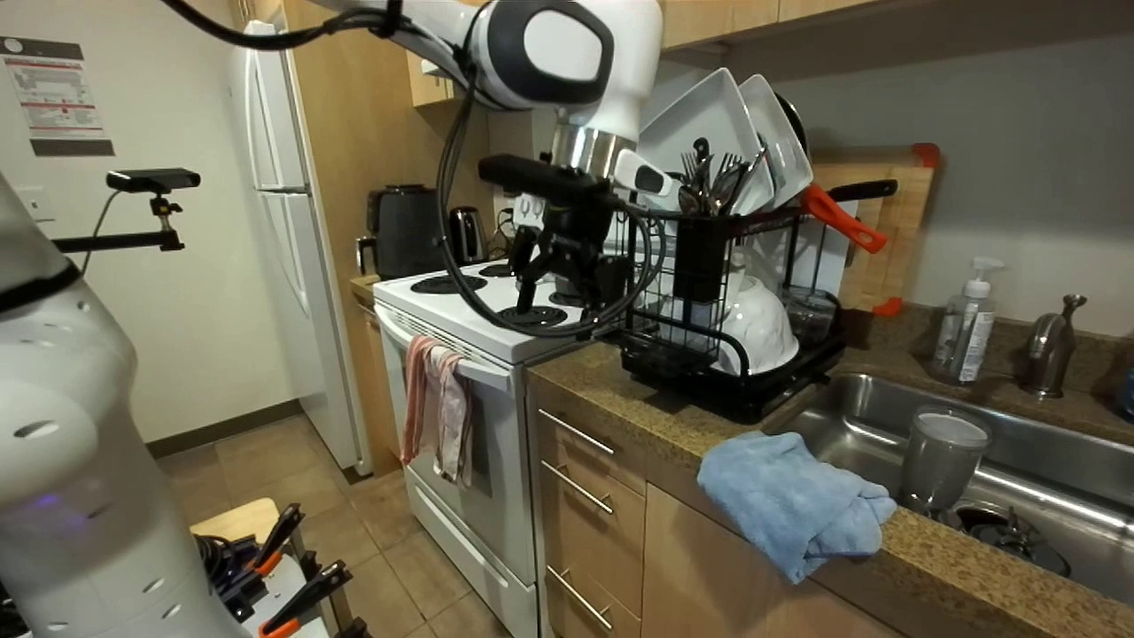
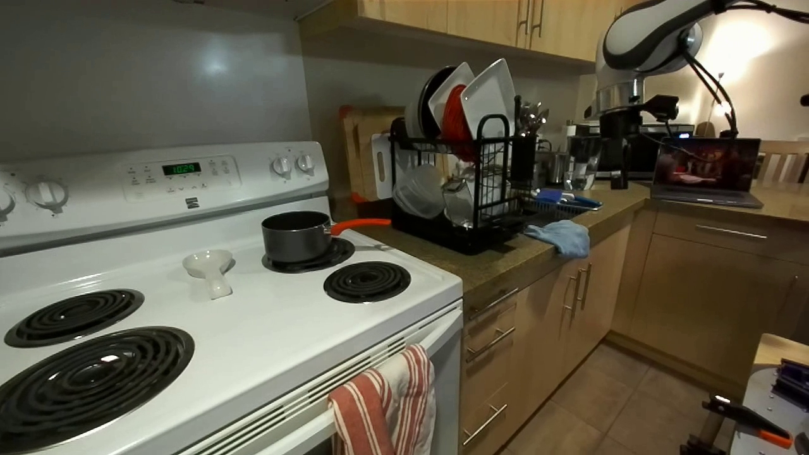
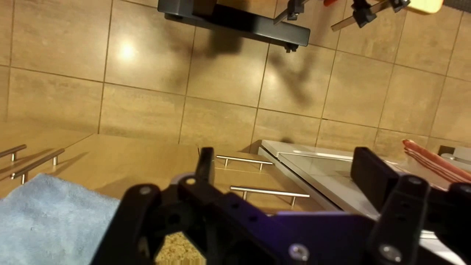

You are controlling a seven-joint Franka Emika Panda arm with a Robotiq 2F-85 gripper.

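My gripper is open in the wrist view, its two fingers wide apart with nothing between them. In exterior view 1 it hangs pointing down, in front of the stove and left of the dish rack [image 1: 702, 351]. A crumpled blue cloth [image 1: 792, 494] drapes over the counter's front edge by the sink; the wrist view shows that cloth [image 3: 57, 221] at lower left, away from the fingers. On a rear burner stands a dark pot [image 2: 297, 236] with an orange handle. A striped towel [image 1: 436, 409] hangs from the oven handle.
Plates, bowls and cutlery fill the rack. The sink [image 1: 866, 425] holds a clear cup [image 1: 943, 459]; a soap bottle [image 1: 965, 324] stands behind it. On the stove lies a white spoon rest [image 2: 208, 266]. An open laptop [image 2: 706, 170] sits on the far counter. Bare counter [image 1: 595, 388] shows left of the rack.
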